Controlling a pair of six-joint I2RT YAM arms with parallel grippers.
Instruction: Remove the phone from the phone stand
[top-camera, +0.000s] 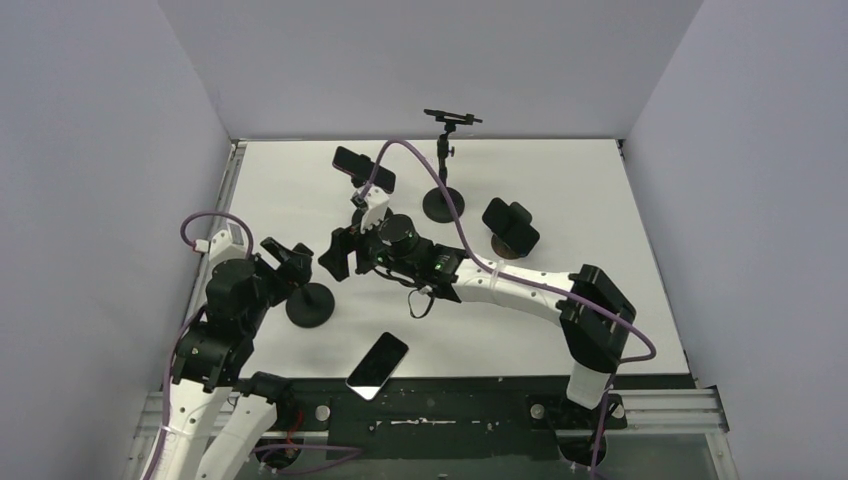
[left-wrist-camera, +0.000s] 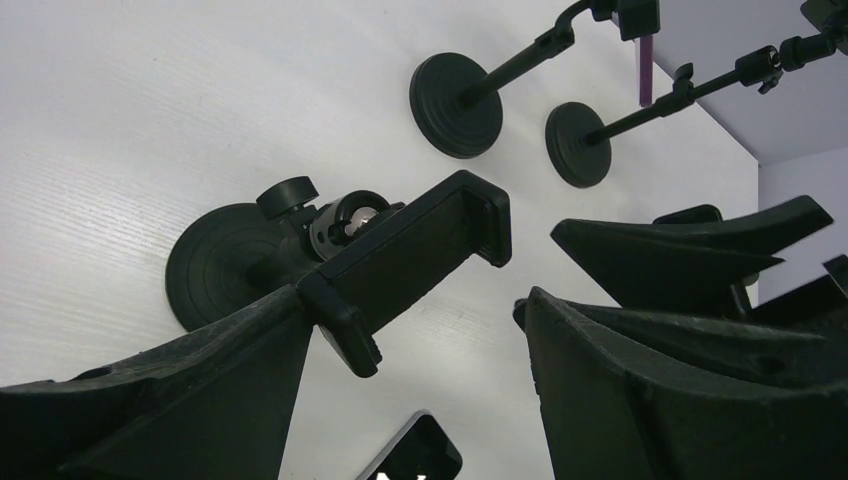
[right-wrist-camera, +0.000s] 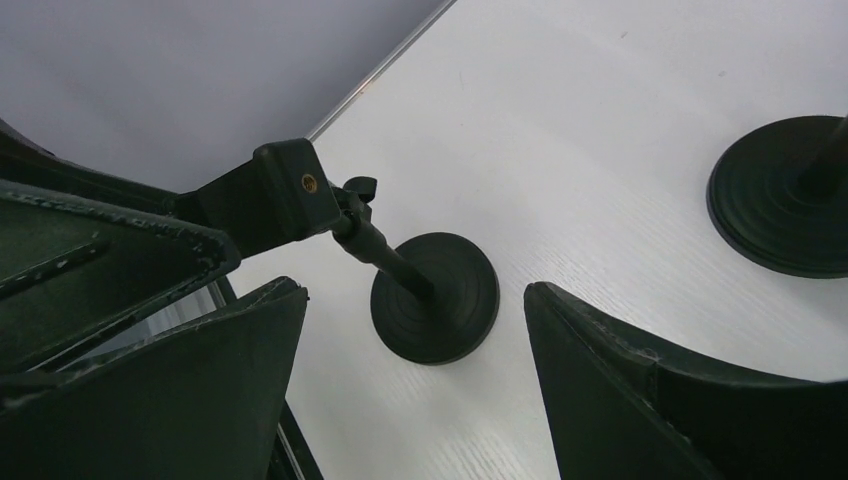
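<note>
My left gripper (top-camera: 287, 262) is at the left phone stand (top-camera: 310, 305); in the left wrist view the stand's empty holder (left-wrist-camera: 405, 255) sits between and just above its parted fingers, the near end at the left finger. My right gripper (top-camera: 340, 250) is open just to the right of it, over the table, and appears at the right of the left wrist view. A phone (top-camera: 376, 365) lies face up near the front edge. Another phone (top-camera: 365, 168) is held on a stand at the back, partly behind the right arm.
A tall stand (top-camera: 443, 203) stands at back centre, a further stand with a dark holder (top-camera: 510, 226) to the right. The white table (top-camera: 600, 200) is clear at right; grey walls surround it.
</note>
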